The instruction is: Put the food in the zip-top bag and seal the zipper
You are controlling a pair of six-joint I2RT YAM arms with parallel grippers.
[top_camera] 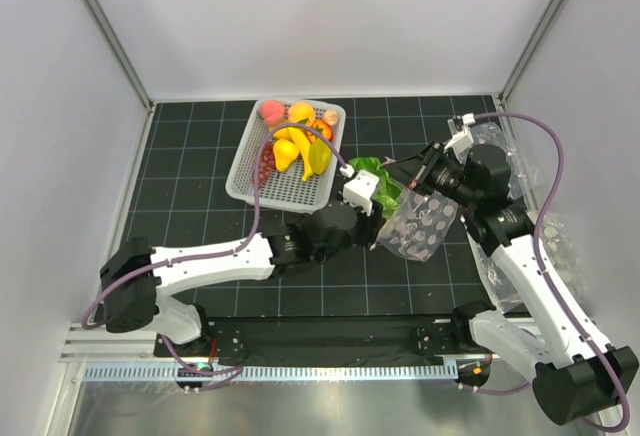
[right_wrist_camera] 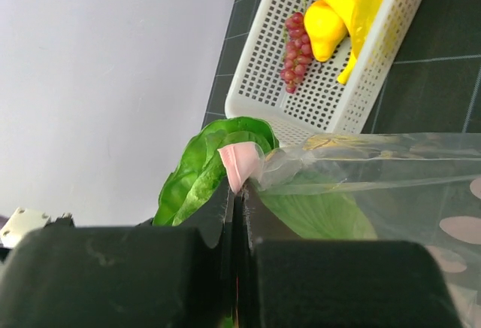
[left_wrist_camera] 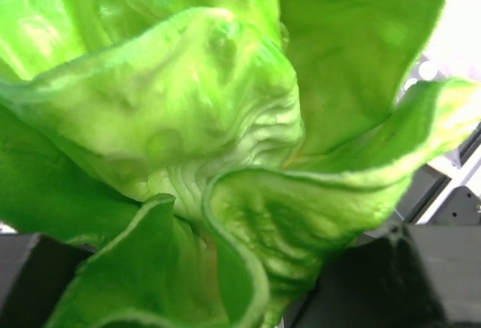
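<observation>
A green leafy lettuce is at the mouth of the clear zip top bag, which has pale spots. In the left wrist view the lettuce fills the picture. My left gripper is over its near side, fingers apart with leaves between them. My right gripper is shut on the bag's pink tab at the bag's edge. In the right wrist view part of the lettuce lies outside the bag film, and green shows through the film.
A white perforated basket holds a banana, grapes and several other fruits. More clear bags lie at the right. The dark tiled table is free at the left.
</observation>
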